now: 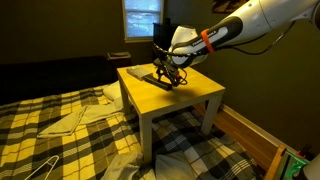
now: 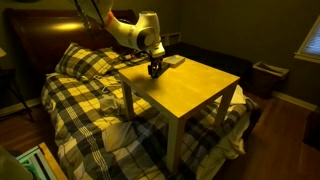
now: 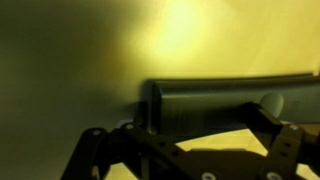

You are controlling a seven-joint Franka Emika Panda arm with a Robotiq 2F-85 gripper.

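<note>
A dark, long, box-shaped object (image 3: 215, 100) lies on the pale table (image 3: 60, 60) in the wrist view. My gripper is open above it, with the fingers spread over its near side; whether they touch it cannot be told. In exterior view 1 the same dark object (image 1: 157, 82) shows on the yellow tabletop (image 1: 185, 95), just left of my gripper (image 1: 171, 79). From the other side, in exterior view 2, my gripper (image 2: 155, 68) hangs low over the table's edge.
A light grey item (image 2: 173, 61) sits at the table edge beyond the gripper. Around the table is a bed with a plaid blanket (image 1: 75, 135) and loose pale cloths (image 1: 65, 124). Most of the tabletop (image 2: 195, 85) is bare.
</note>
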